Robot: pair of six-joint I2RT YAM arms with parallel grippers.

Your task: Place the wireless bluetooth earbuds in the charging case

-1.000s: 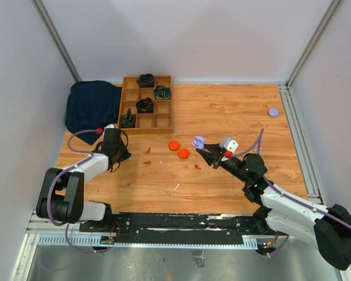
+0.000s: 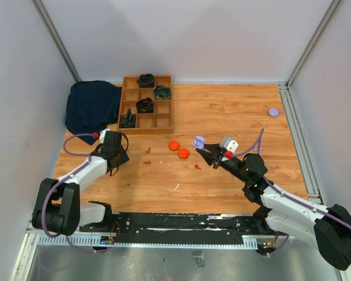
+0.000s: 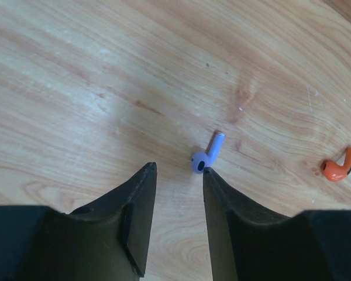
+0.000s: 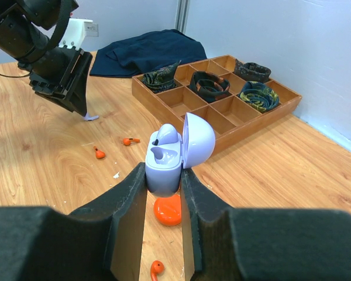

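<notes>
A small purple earbud (image 3: 213,153) lies on the wooden table, its stem pointing away from my left gripper. The left fingers are parted over bare wood, and the earbud is just beyond the right fingertip, not between the fingers. In the right wrist view the same earbud (image 4: 90,117) shows beside the left gripper's tips. My right gripper is shut on the purple charging case (image 4: 164,170), held above the table with its lid (image 4: 200,140) raised. An empty-looking slot shows in the case; whether the rounded shape beside it is an earbud, I cannot tell.
Orange round cases (image 2: 183,153) and several orange earbuds (image 2: 147,162) lie between the arms. A wooden compartment box (image 2: 169,120) with rolled dark cloths stands behind, next to a navy cloth (image 2: 93,108). A purple disc (image 2: 273,112) sits far right. The front middle is largely clear.
My left gripper and wrist have shifted slightly left and turned a little. The right arm and the case in its gripper look unmoved.
</notes>
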